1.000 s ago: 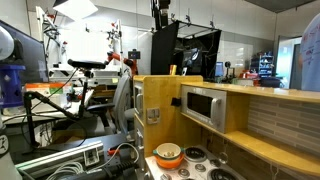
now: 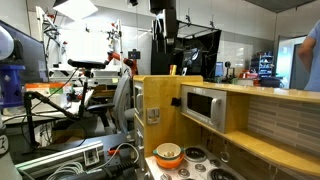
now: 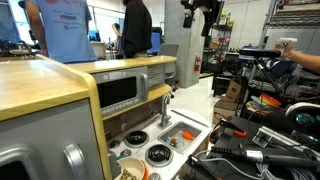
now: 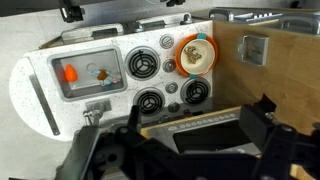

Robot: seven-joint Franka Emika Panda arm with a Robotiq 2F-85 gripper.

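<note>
My gripper (image 2: 168,47) hangs high above the toy kitchen, pointing down. In the wrist view its dark fingers stand wide apart, so it is open, with nothing between them. An orange pot (image 4: 195,54) with a pale inside sits by the burners and holds something yellowish-brown. The sink (image 4: 92,88) contains a small orange-red item (image 4: 71,73) and a second small item (image 4: 100,72), too small to make out. Between sink and pot lies a black burner (image 4: 142,63).
A silver microwave (image 2: 203,106) sits in the wooden shelf unit (image 2: 262,118) along the back. A tall wooden cabinet (image 2: 158,112) rises beside the stove. The faucet (image 3: 165,110) stands at the sink. Open air surrounds the gripper.
In exterior view 1 my gripper has come down from the top edge of the picture, and more of the arm shows. The pot and kitchen look unmoved.
</note>
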